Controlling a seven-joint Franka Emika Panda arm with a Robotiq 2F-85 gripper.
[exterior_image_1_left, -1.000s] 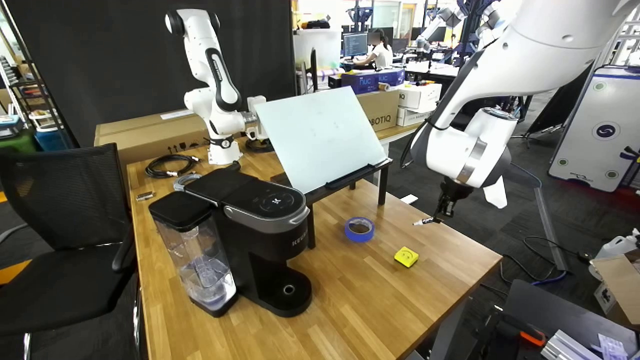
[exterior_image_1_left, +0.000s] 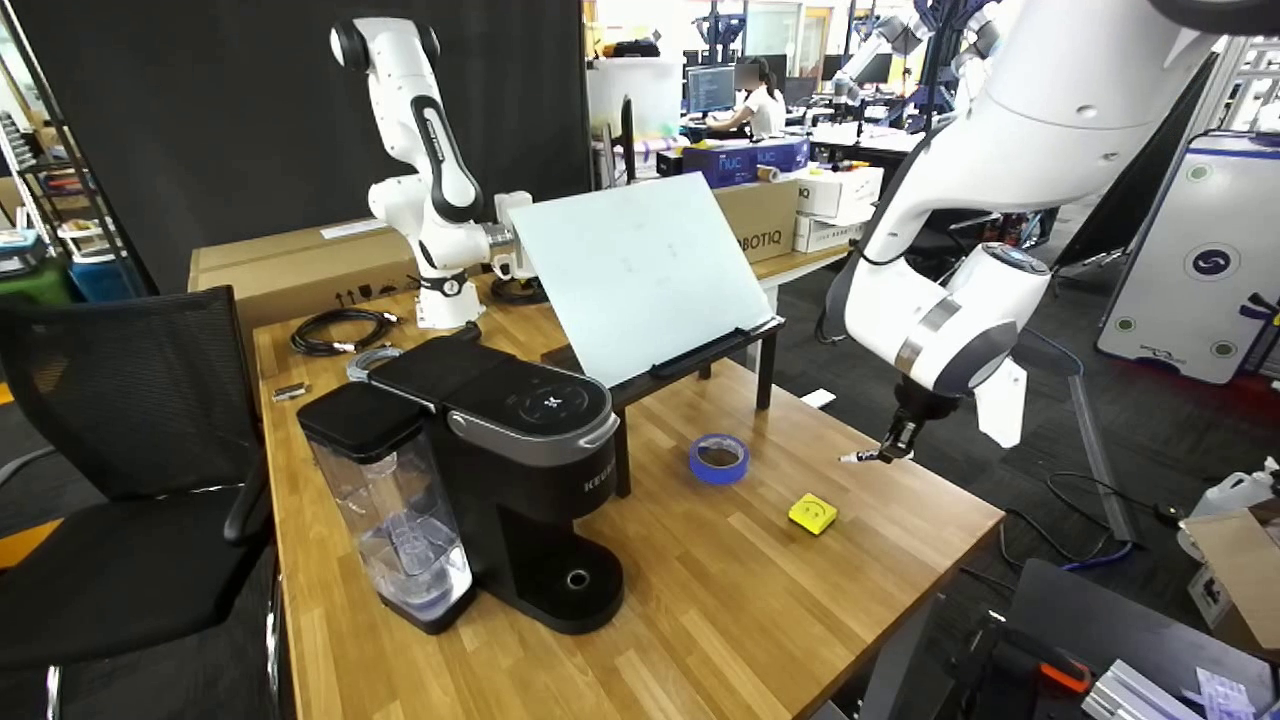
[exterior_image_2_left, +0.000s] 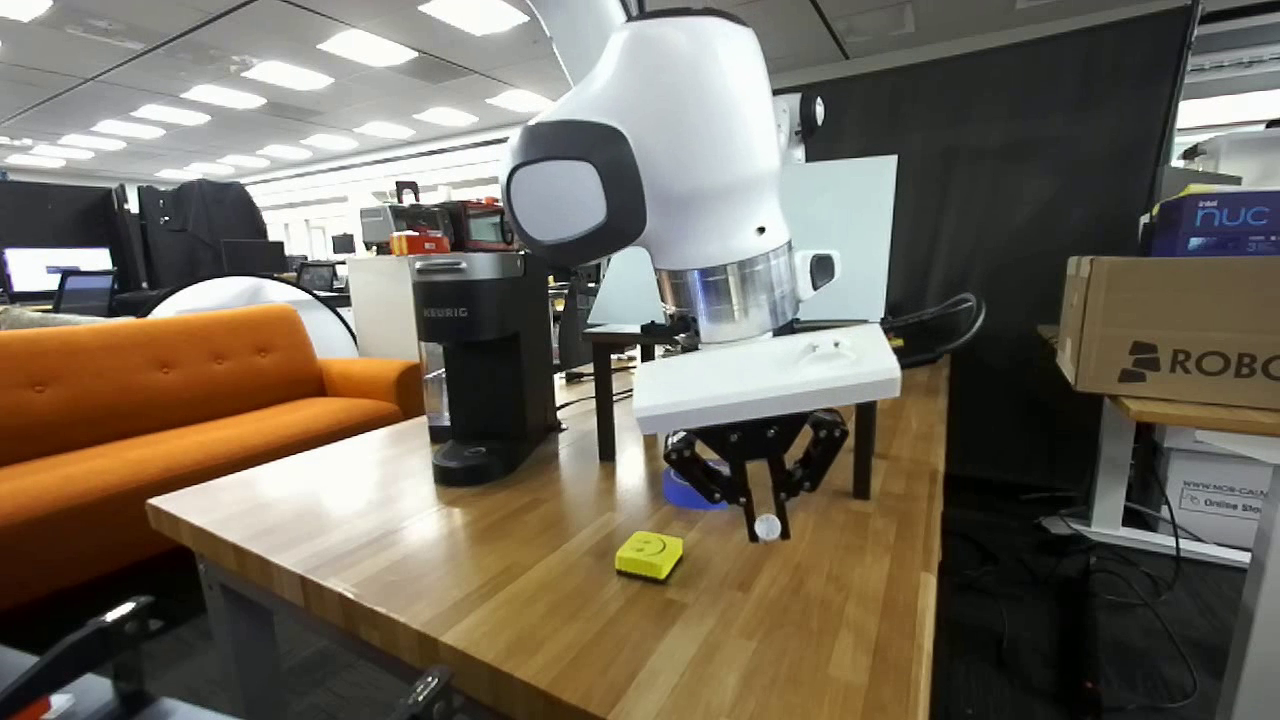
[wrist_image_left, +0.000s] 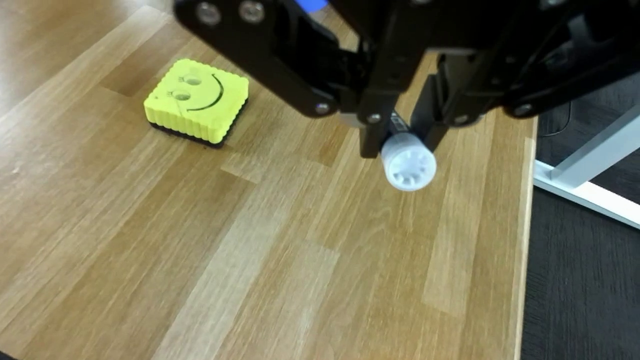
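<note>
A white marker (wrist_image_left: 409, 163) with a dark label is held in my gripper, which is shut on it. Its round white end faces the camera in the wrist view. In exterior view 1 the marker (exterior_image_1_left: 857, 456) pokes out to the left of the gripper (exterior_image_1_left: 891, 452), close to level, above the table's right side. Exterior view 2 has the marker's white end (exterior_image_2_left: 768, 527) between the fingertips of the gripper (exterior_image_2_left: 767, 522). On the table lies a yellow smiley eraser (exterior_image_1_left: 813, 514), apart from the gripper.
A whiteboard (exterior_image_1_left: 654, 270) leans on a black stand behind a roll of blue tape (exterior_image_1_left: 720, 460). The black coffee maker (exterior_image_1_left: 516, 420) stands to the left. Bare wood (exterior_image_1_left: 720, 600) fills the front of the table, and its right edge runs close to my gripper.
My gripper has moved a little to the right and down in exterior view 1, with the marker still in it, and the wrist has tilted. The eraser and tape have stayed put.
</note>
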